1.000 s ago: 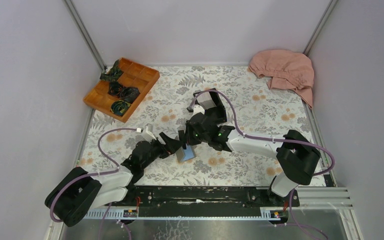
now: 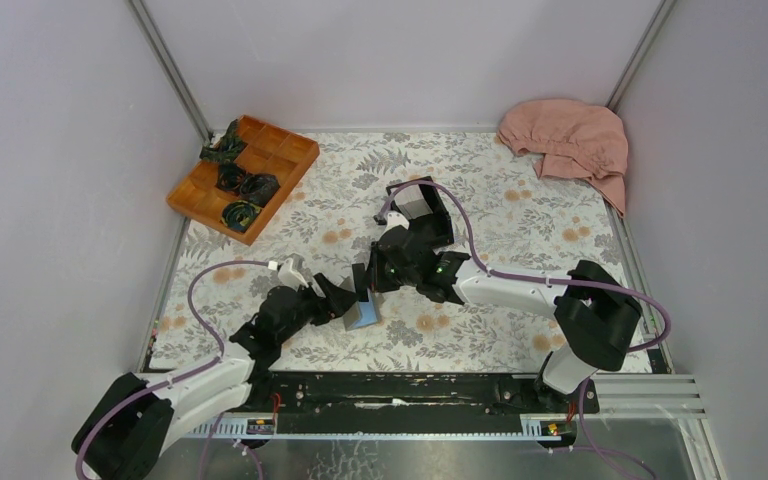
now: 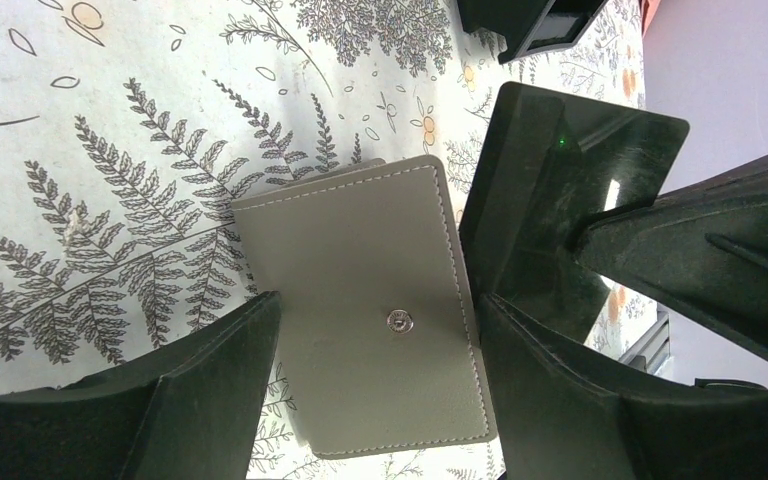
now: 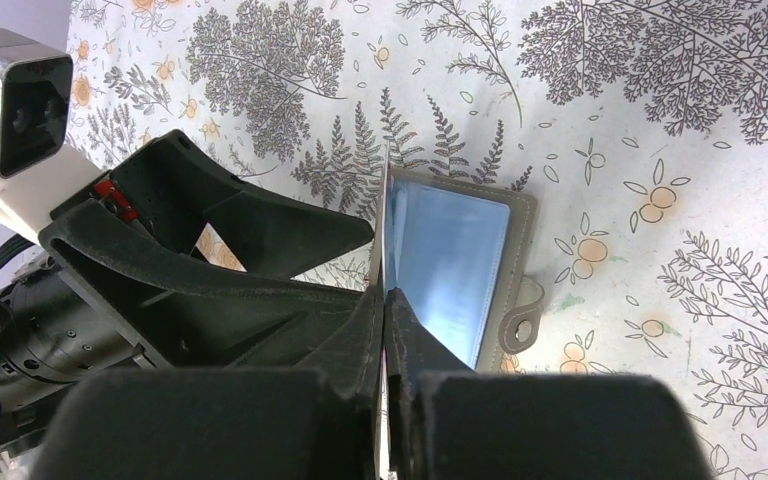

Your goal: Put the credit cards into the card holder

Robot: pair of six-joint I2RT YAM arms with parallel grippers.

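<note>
The grey card holder (image 3: pixel 360 300) spans the space between the fingers of my left gripper, its snap button facing that gripper's camera. That gripper stands open, fingertips at the holder's side edges. In the right wrist view, a blue pocket panel (image 4: pixel 450 270) of the holder shows. My right gripper is shut on a thin dark card (image 3: pixel 570 200), seen nearly edge-on in its own view. The card stands beside the holder in the left wrist view. Whether any of its edge sits inside a pocket, I cannot tell. From above, the holder (image 2: pixel 364 314) is partly covered.
A black box (image 2: pixel 432 205) with a pale thing inside stands behind the right gripper. An orange compartment tray (image 2: pixel 290 150) with dark bundles is at the back left, and a pink cloth (image 2: pixel 565 140) at the back right. Table front right is clear.
My left gripper has shifted a little left and toward the front, and the card holder has moved left too. The dark card leans slightly further left. My right arm has stayed in place.
</note>
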